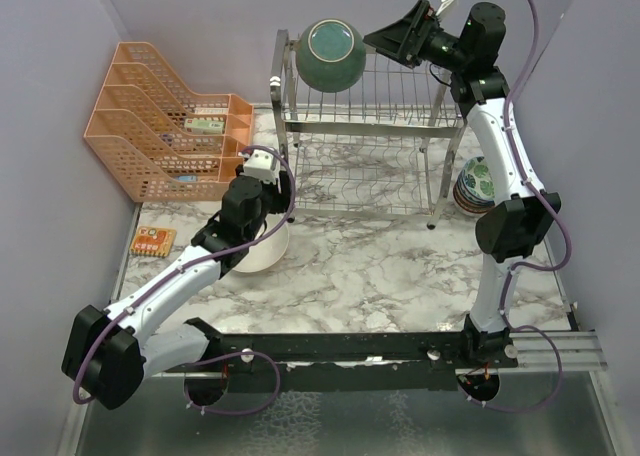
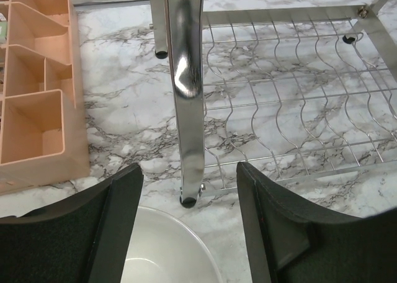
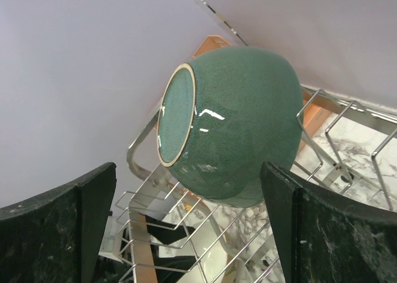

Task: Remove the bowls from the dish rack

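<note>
A green bowl stands on edge at the left of the upper shelf of the steel dish rack. My right gripper is open just right of that bowl, which shows beyond its fingers. My left gripper is open by the rack's left front leg, above a white bowl lying on the counter. Between its fingers show the leg, the white bowl and counter beyond.
An orange organizer stands left of the rack, with a small orange item in front. Stacked bowls sit right of the rack. The middle front counter is clear.
</note>
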